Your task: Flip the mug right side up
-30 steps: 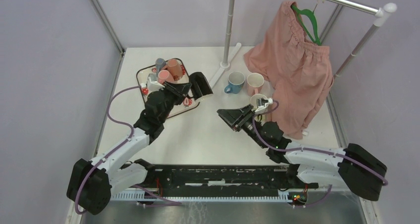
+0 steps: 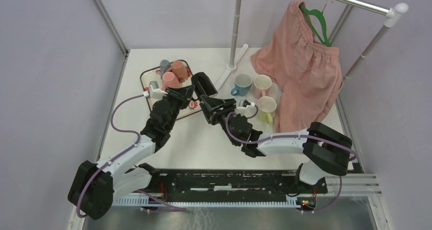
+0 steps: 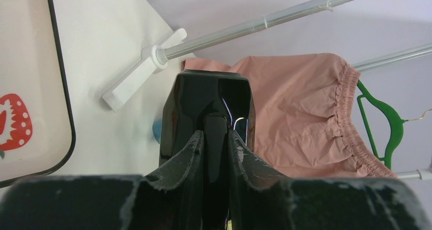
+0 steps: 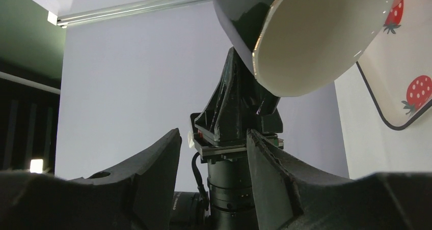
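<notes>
A black mug [image 2: 204,83] with a pale inside [image 4: 321,41] is held tilted in the air above the tray's right edge. My left gripper [image 2: 189,91] is closed round its dark handle in the left wrist view. My right gripper [image 2: 208,105] stands open just below and to the right of the mug, its fingertips short of the mug's rim in the right wrist view, nothing between them.
A strawberry tray [image 2: 153,108] holds several cups at the back left. Blue [image 2: 242,85], pink [image 2: 263,83] and yellow [image 2: 266,110] mugs stand right of centre. A rack pole [image 2: 235,31] rises behind, and pink garment [image 2: 300,72] hangs at the right.
My right gripper has moved left and up, close to the black mug. My left gripper and the mug have shifted only slightly, the mug tilting a little.
</notes>
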